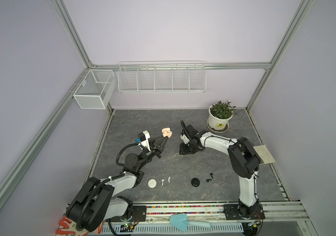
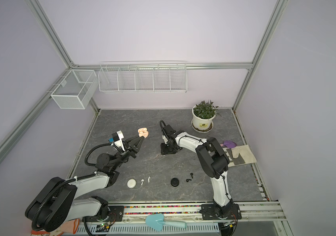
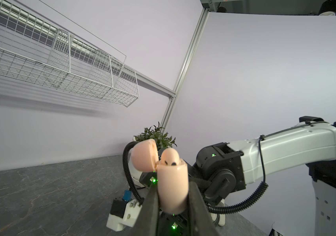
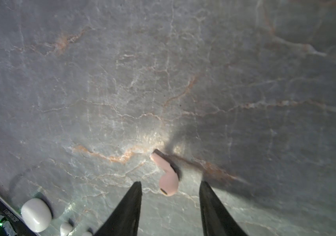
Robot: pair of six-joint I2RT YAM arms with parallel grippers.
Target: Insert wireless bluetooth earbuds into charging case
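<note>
My left gripper holds an open pink charging case [image 3: 172, 188] upright, lid [image 3: 143, 156] tipped back, with one pink earbud [image 3: 171, 155] visible in it; the case also shows in the top left view [image 1: 166, 133]. My right gripper points down at the table, fingers apart around a loose pink earbud [image 4: 168, 181] lying on the grey surface, which is hidden under that gripper in the top views.
Along the front lie a white case [image 1: 152, 183], white earbuds [image 1: 162, 181], a black case [image 1: 195, 182] and black earbuds [image 1: 211, 175]. A potted plant [image 1: 220, 118] stands back right; wire baskets [image 1: 162, 78] hang on the back wall.
</note>
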